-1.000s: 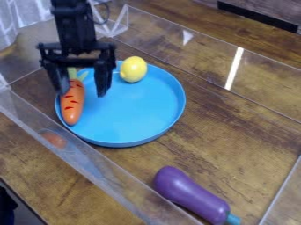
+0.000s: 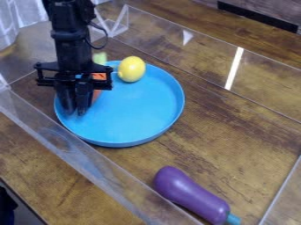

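Note:
The black gripper (image 2: pixel 76 92) is low over the left part of a blue plate (image 2: pixel 135 119). An orange carrot (image 2: pixel 99 83) is mostly hidden behind it, with only orange patches showing. Whether the fingers hold the carrot cannot be seen. A yellow lemon (image 2: pixel 132 68) sits at the back of the plate, right of the gripper.
A purple eggplant (image 2: pixel 188 193) lies on the wooden surface (image 2: pixel 230 123) at the front right. Clear low walls border the area, one running diagonally along the front left. The wood right of the plate is clear.
The gripper has come down and forward onto the carrot's place, now covering most of it. The lemon and eggplant look unmoved.

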